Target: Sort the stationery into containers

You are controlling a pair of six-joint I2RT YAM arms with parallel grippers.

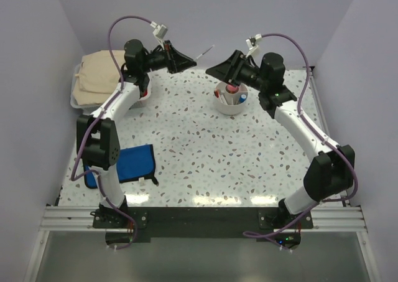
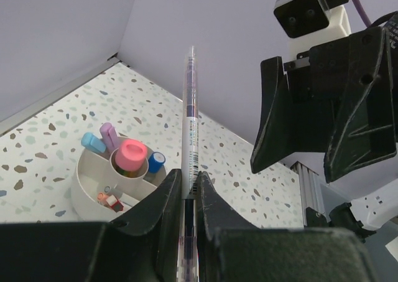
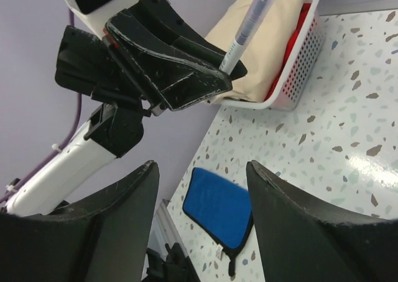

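A slim clear pen with a white label [image 2: 189, 136] stands out from my left gripper [image 1: 191, 62], which is shut on it. In the left wrist view the pen points up between the fingertips. My right gripper [image 1: 221, 76] faces it from the right with its fingers [image 3: 118, 223] apart and nothing between them. A gap separates it from the pen [image 3: 252, 27]. Below and behind the right gripper sits a round white divided container [image 1: 230, 108], holding a pink-topped item [image 2: 131, 152], a blue one [image 2: 156, 161] and other stationery.
A white basket [image 3: 303, 64] with beige cloth [image 1: 99, 76] and something red stands at the back left. A blue zip pouch [image 1: 134, 162] lies at the front left. The middle of the speckled table [image 1: 199, 145] is clear.
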